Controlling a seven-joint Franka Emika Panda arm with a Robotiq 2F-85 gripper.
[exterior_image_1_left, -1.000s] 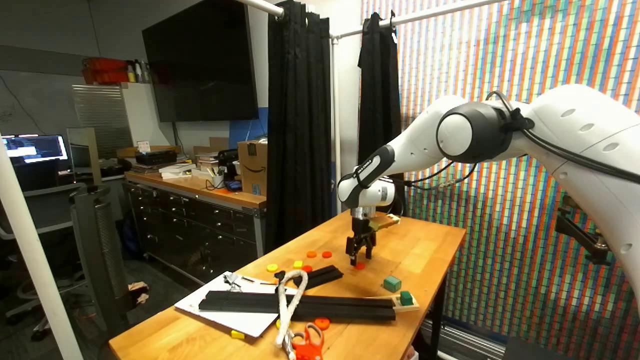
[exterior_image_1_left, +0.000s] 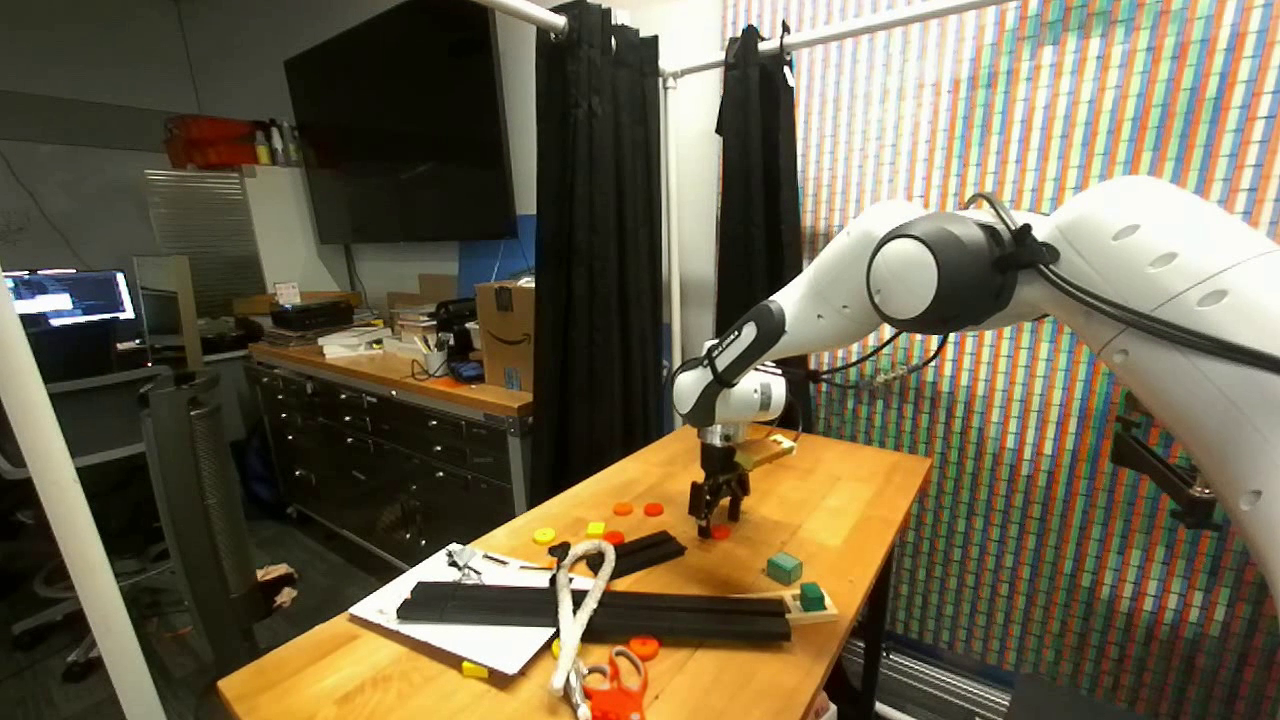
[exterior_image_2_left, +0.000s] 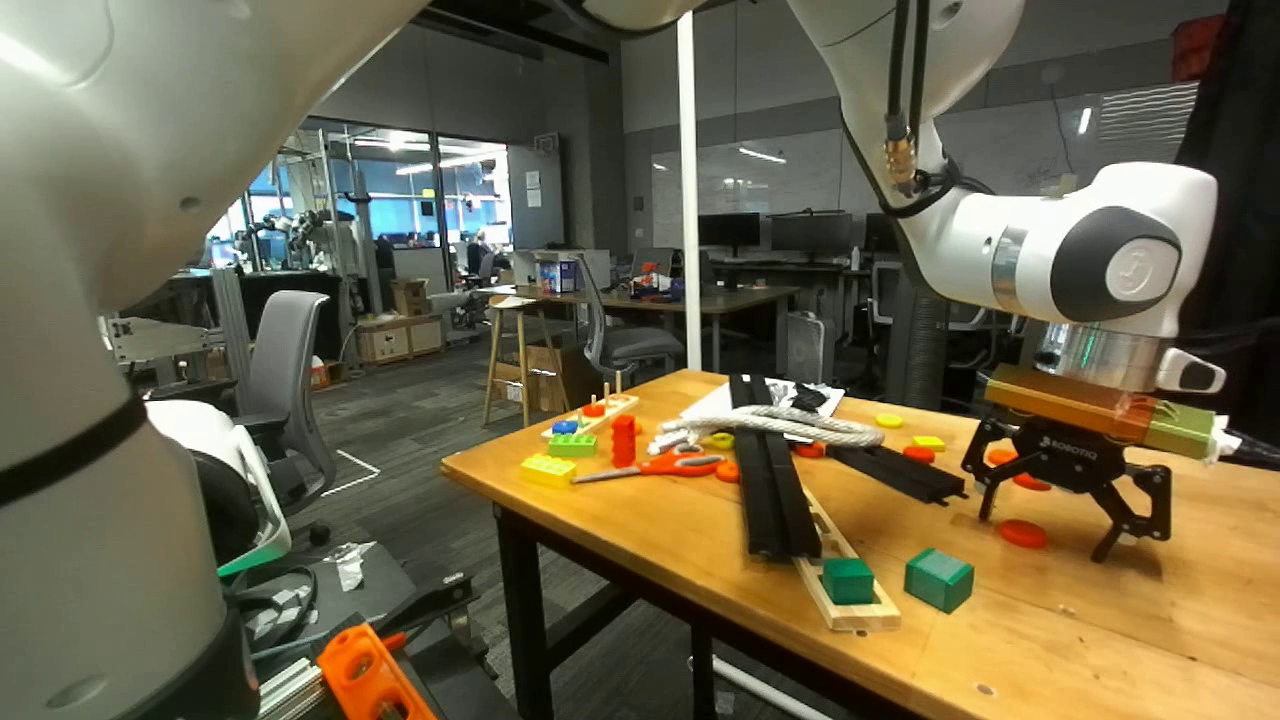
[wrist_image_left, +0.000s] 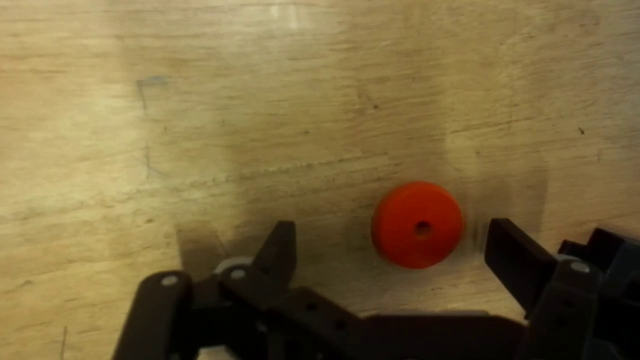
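An orange-red disc (wrist_image_left: 417, 225) with a small centre hole lies flat on the wooden table. In the wrist view it sits between the two spread fingers of my gripper, closer to the right one and touching neither. Exterior view 2 shows the same disc (exterior_image_2_left: 1023, 534) on the wood, with my gripper (exterior_image_2_left: 1044, 534) low over the table beside it. From exterior view 1, the open gripper (exterior_image_1_left: 721, 516) points straight down and the disc (exterior_image_1_left: 720, 532) shows at its fingertips.
Several other discs, a black track (exterior_image_1_left: 642, 554) and a green block (exterior_image_2_left: 939, 580) lie nearby. Another green block (exterior_image_2_left: 848, 581) rests on a wooden rack (exterior_image_2_left: 859, 617). Rope (exterior_image_1_left: 584, 600), orange scissors (exterior_image_1_left: 617, 690) and white paper (exterior_image_1_left: 504, 646) are farther away. Bare table lies behind the gripper.
My gripper has moved slightly down and a little left in exterior view 1. The disc and other table objects have stayed in place.
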